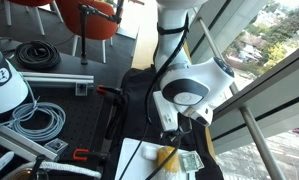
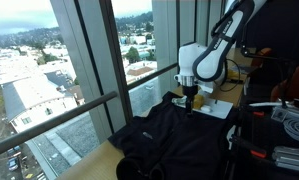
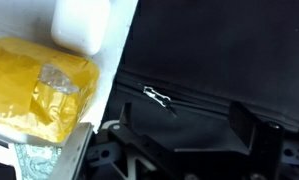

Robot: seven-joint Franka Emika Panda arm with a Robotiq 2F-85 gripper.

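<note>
My gripper stands open in the wrist view, one finger (image 3: 101,148) at the left and the other at the right. Ahead of the gap, a small silver piece (image 3: 156,95) with a thin dark tip lies on black cloth; what it is, I cannot tell. To its left a yellow plastic-wrapped packet (image 3: 39,90) rests on a white sheet (image 3: 114,45), beside a white rounded item (image 3: 81,22). In exterior view 1 my gripper (image 1: 175,137) hangs low near the yellow packet (image 1: 169,163).
A printed, banknote-like paper (image 3: 34,160) lies by the packet. Black cloth (image 2: 174,145) covers much of the surface beside the windows. A coiled grey cable (image 1: 37,120) and metal bars lie off to one side. The cloth right of the silver piece looks clear.
</note>
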